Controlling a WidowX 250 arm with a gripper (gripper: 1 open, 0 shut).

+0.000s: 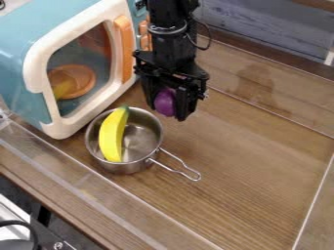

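Note:
My black gripper point(170, 98) hangs above the wooden table, shut on a purple object point(164, 104), just up and to the right of a steel pot. The pot point(141, 157) has a wire handle pointing right and holds a yellow banana point(112, 135). A light blue toy microwave point(26, 59) stands at the upper left, with an orange bowl and something yellow visible inside.
The wooden table point(248, 176) is clear across the middle and right. A grey wall runs along the back. Some dark cable and a white item lie off the table's lower left edge.

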